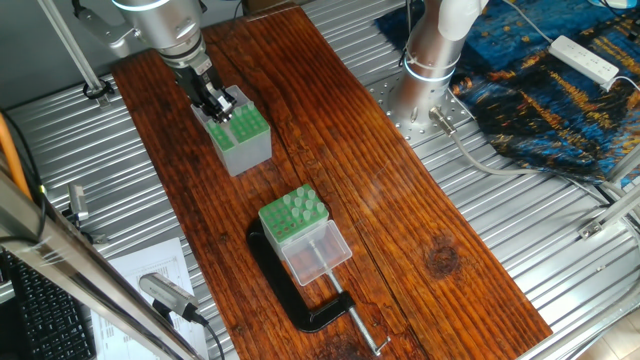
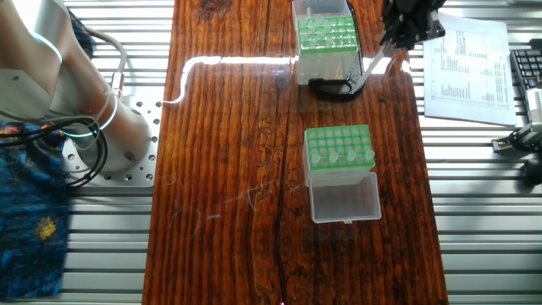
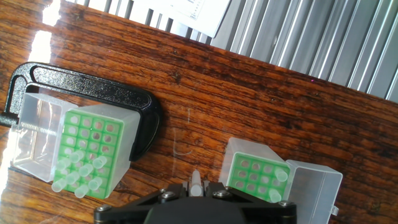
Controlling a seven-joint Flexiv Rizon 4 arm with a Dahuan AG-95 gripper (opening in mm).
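Note:
My gripper is shut on a translucent plastic pipette tip, seen end-on in the wrist view. In exterior view 2 the tip hangs slanting down from the fingers, beside the clamp. A tip box with a green rack stands right of the gripper in the wrist view, with a few tips along its lid side. To the left, a second green-racked box holds several protruding tips. Exterior view 1 has the gripper in front of the far box, hiding part of its rack; the clamped box is nearer.
A black C-clamp curves round the second box. Both boxes have their clear lids folded open, one lid lying out over the wood. Bare tabletop stretches widely beside the boxes. My own base stands at the table's edge.

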